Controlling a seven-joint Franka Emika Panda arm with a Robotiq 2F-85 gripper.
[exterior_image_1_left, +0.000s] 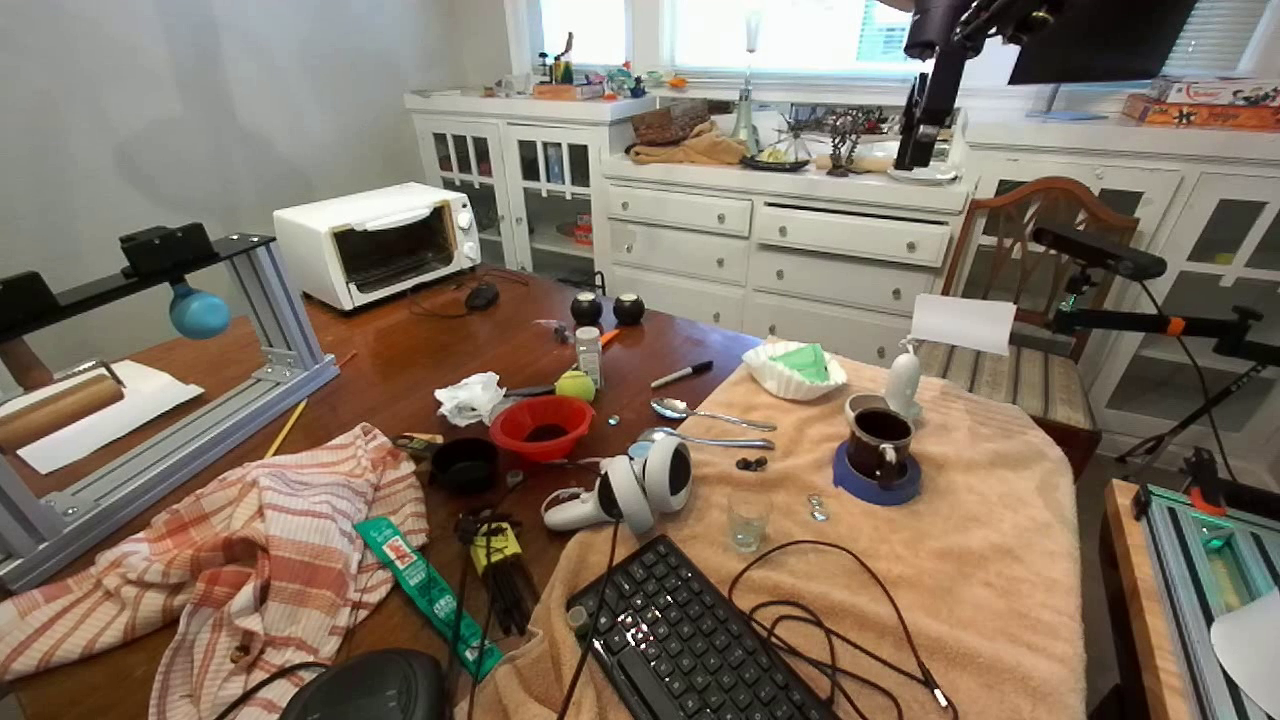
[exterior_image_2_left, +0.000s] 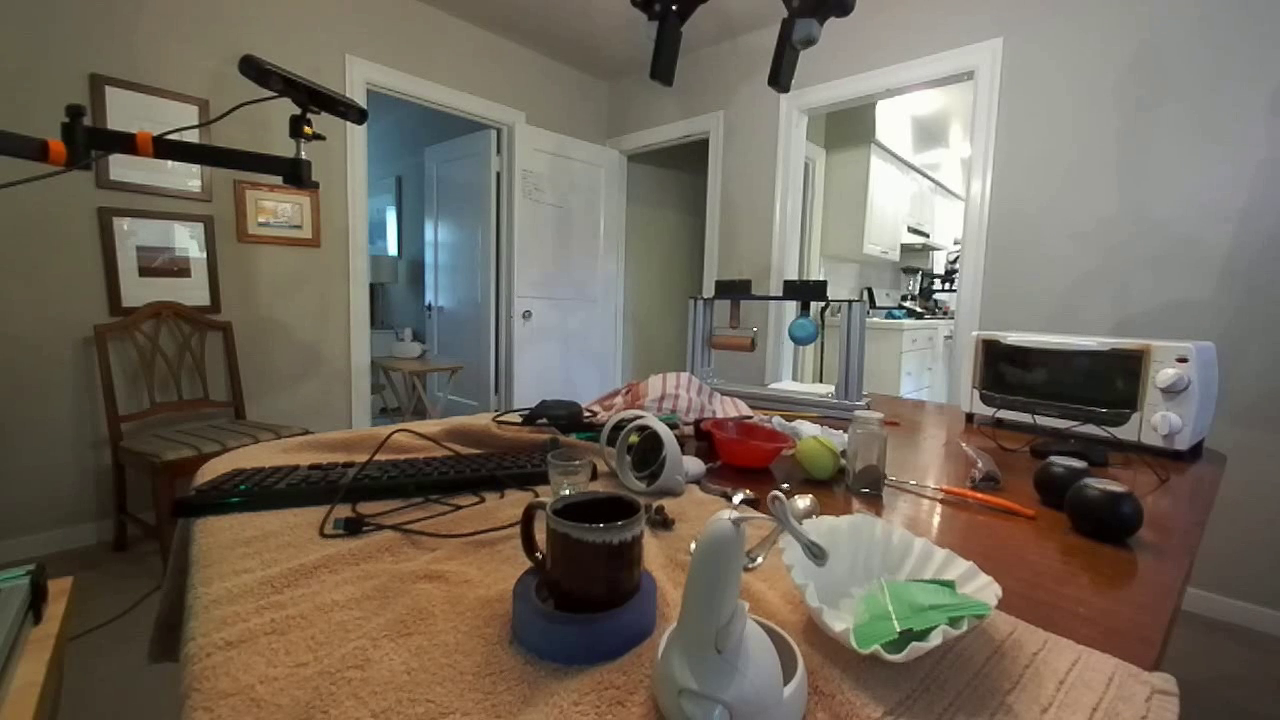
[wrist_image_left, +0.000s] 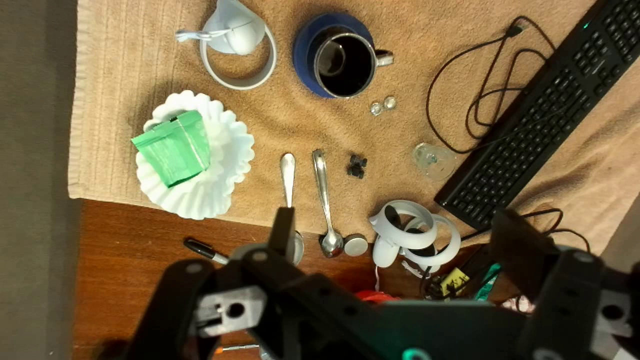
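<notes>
My gripper hangs high above the table, its two fingers wide apart with nothing between them. In the wrist view the fingers reach in over the table, far above everything on it. A dark brown mug stands upright on a blue round base on the tan towel. Beside it is a white holder with an upright neck. A white fluted bowl holds green packets. Two spoons lie side by side near the towel's edge.
A black keyboard with looping cable, a clear glass and white controllers crowd the middle. Around the red bowl are a tennis ball and a jar. A toaster oven stands at the far end.
</notes>
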